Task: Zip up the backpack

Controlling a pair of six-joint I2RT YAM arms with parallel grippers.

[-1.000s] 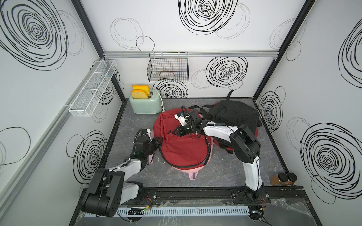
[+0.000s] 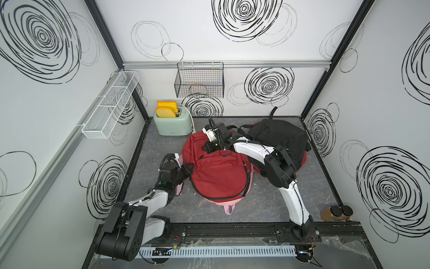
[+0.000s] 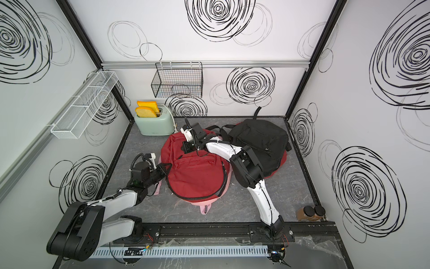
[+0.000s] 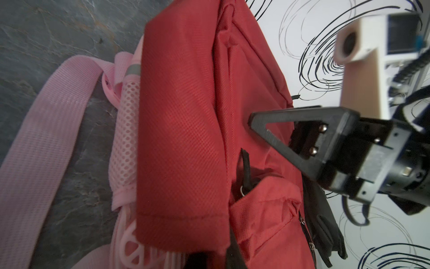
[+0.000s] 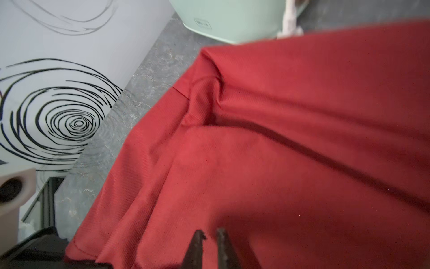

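The red backpack point(image 2: 219, 179) lies flat with pink straps and a black zip curving round its front. My left gripper point(image 2: 188, 166) is shut on the backpack's left edge, where the red fabric runs down between its fingers at the bottom of the left wrist view. A black zipper pull point(image 4: 245, 170) shows on the red fabric. My right gripper point(image 2: 207, 146) is over the upper part of the backpack, its fingertips low in the right wrist view above red cloth, part open with nothing seen held.
A green toaster point(image 2: 172, 125) with bread stands at the back left. A black backpack point(image 2: 282, 139) lies to the right. Two jars point(image 2: 336, 213) sit at the front right. Wire baskets point(image 2: 199, 80) hang on the walls.
My right gripper has moved up and left across the backpack toward the toaster, its arm straightening. The left arm and the backpack look unchanged.
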